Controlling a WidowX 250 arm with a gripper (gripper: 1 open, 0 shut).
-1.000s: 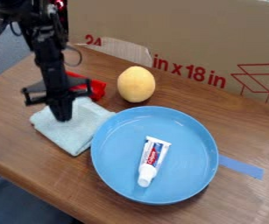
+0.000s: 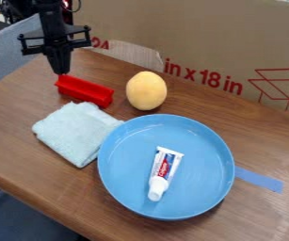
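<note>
The black gripper (image 2: 58, 62) is raised at the top left, shut, with nothing visible between its fingers, above and a little left of a red block (image 2: 84, 89). Below the block lies a folded pale blue cloth (image 2: 73, 134) on the wooden table. A yellow rounded object (image 2: 146, 90) stands right of the red block. A blue plate (image 2: 200, 184) holds a white toothpaste tube (image 2: 163, 173).
A cardboard box (image 2: 210, 47) stands along the back. A strip of blue tape (image 2: 259, 178) lies right of the plate. The table's right side is mostly clear; a grey surface is at the far left.
The gripper has moved up and away from over the cloth to the top left, uncovering the red block and cloth.
</note>
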